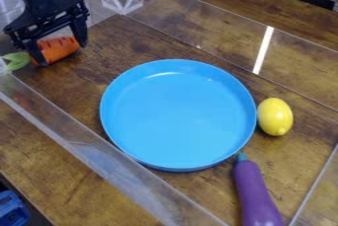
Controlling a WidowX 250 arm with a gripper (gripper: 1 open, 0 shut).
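At the upper left my black gripper [50, 35] is open, its fingers down around an orange carrot [57, 51] with a green top [15, 61]. A large blue plate [179, 114] lies in the middle. A yellow lemon [275, 116] sits right of the plate, and a purple eggplant [256, 192] lies at the lower right.
Clear low walls [122, 178] border the wooden surface [119, 42]. A blue object [8, 210] shows at the lower left edge. The wood above the plate is clear.
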